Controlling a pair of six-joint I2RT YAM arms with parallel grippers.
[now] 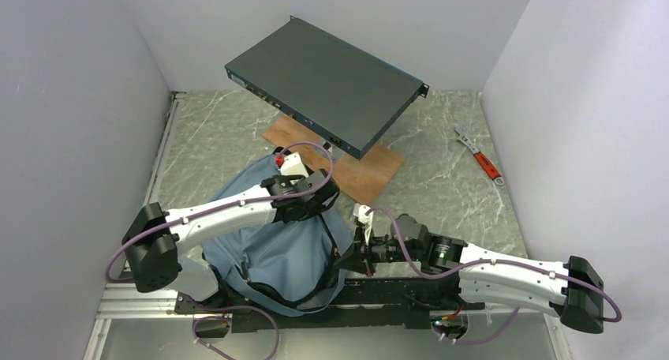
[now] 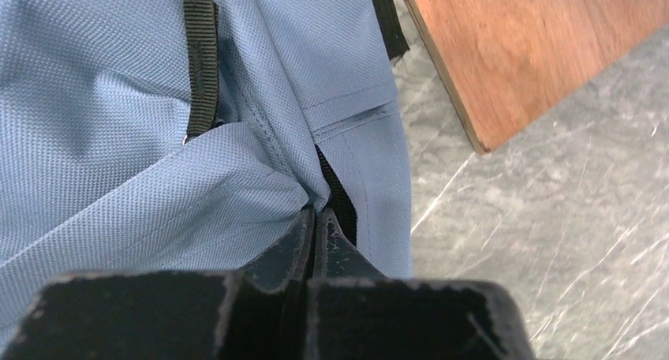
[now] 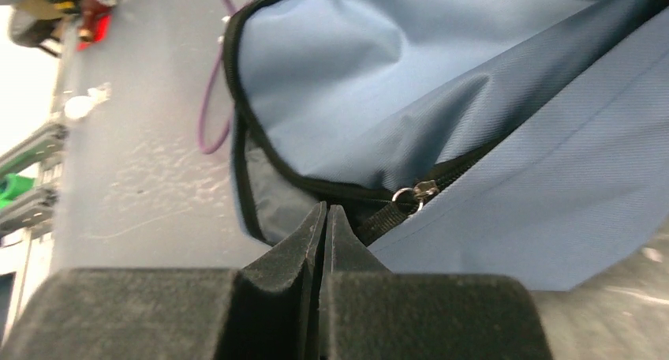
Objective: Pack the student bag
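A blue fabric bag (image 1: pixel 272 257) with black zip trim lies at the left front of the table. My left gripper is shut at its upper right edge, where a fold of fabric runs into the fingertips. Low on the bag's right side, my right gripper is shut. The black strap of the zipper pull (image 3: pixel 386 220) runs from the metal slider (image 3: pixel 424 190) to its fingers, and part of it is hidden behind one finger. Toward the front, the bag's zipped opening (image 3: pixel 276 190) gapes, showing dark lining.
Above the back of the table is a large dark flat unit (image 1: pixel 327 80), with a wooden board (image 1: pixel 367 174) below it. An orange-handled wrench (image 1: pixel 487 166) lies at the far right. Grey tabletop (image 1: pixel 450 194) is clear between the board and the wrench.
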